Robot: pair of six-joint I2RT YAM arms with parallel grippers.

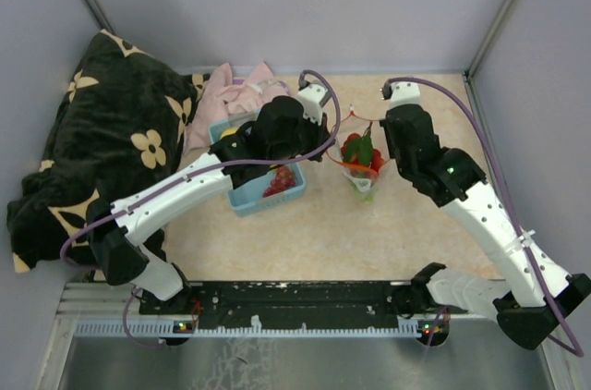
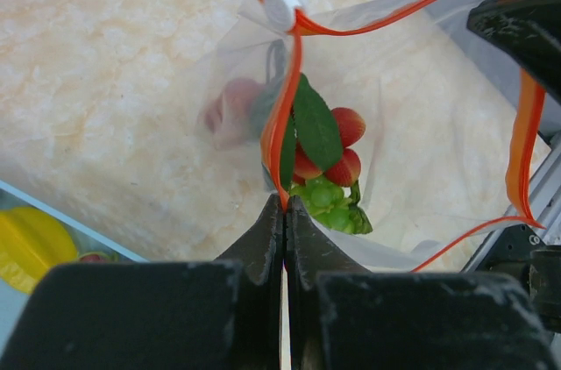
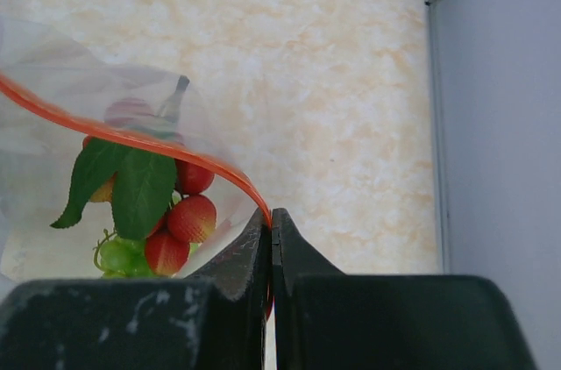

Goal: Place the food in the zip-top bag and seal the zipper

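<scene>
The clear zip bag (image 1: 360, 177) with orange rims and a white slider (image 2: 282, 7) hangs open between my grippers. Inside are strawberries (image 3: 191, 218), green leaves (image 2: 317, 124) and green grapes (image 2: 331, 205). My left gripper is shut on the bag's orange rim on the left side. My right gripper is shut on the orange rim on the right side.
A blue tray (image 1: 254, 201) with red grapes and yellow fruit stands left of the bag, partly under my left arm. A pink cloth (image 1: 222, 99) and dark patterned cushion (image 1: 111, 131) lie further left. Table surface is clear front and right.
</scene>
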